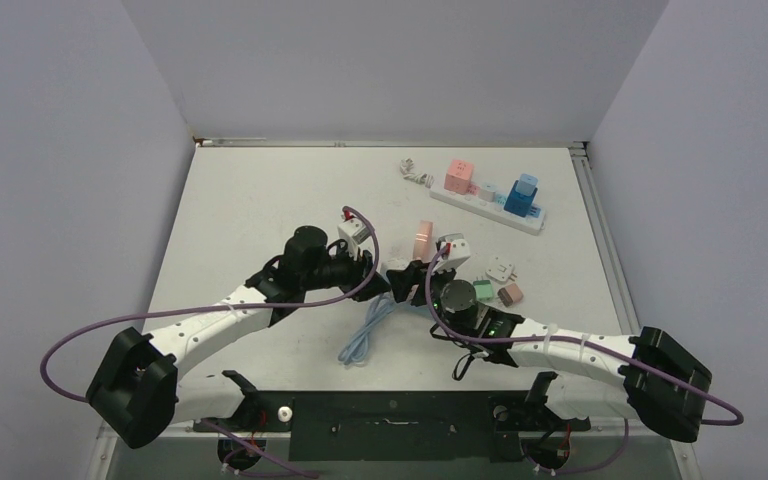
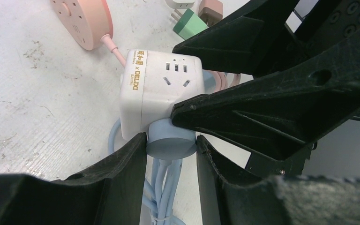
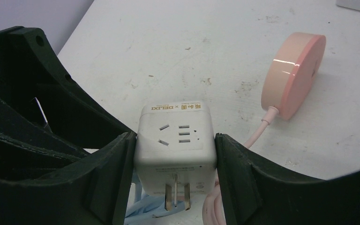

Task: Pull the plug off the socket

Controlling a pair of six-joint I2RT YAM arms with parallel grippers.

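My left gripper is shut on the light blue plug (image 2: 172, 138), whose grey-blue cord hangs beneath it. The plug sits right against the white cube socket (image 2: 161, 77); whether its prongs are in the cube is hidden. In the right wrist view, the white cube socket (image 3: 176, 140) fills the space between the fingers of my right gripper, with both sides of it touched. Metal prongs (image 3: 177, 197) stick out of the cube's near face. From above, both grippers meet near the table's middle, hiding most of the cube.
A pink round socket (image 1: 423, 240) with a pink cord stands just behind the cube. Farther back lies a white power strip (image 1: 485, 207) with several adapters. A green plug (image 1: 483, 290) and a brown one (image 1: 510, 294) lie right of the right gripper. The table's left side is clear.
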